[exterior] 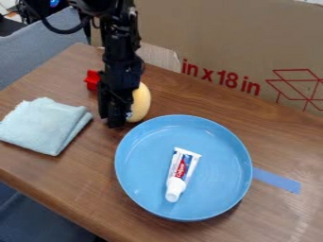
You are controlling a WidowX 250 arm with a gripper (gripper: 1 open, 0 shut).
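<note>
My black gripper (116, 102) is low over the table, left of a pale yellow-orange rounded object (140, 102) and against it; the fingers partly hide it, and whether they hold it is unclear. A red object (93, 79) lies just behind, partly hidden by the arm. A folded light-blue cloth (42, 126) lies at the left. A blue plate (222, 184) at the front holds a white toothpaste tube (180, 174).
The wooden table (252, 128) is clear at the right, apart from a blue tape strip (277, 180). A cardboard panel (246, 43) stands along the back. The table's edge runs along the left.
</note>
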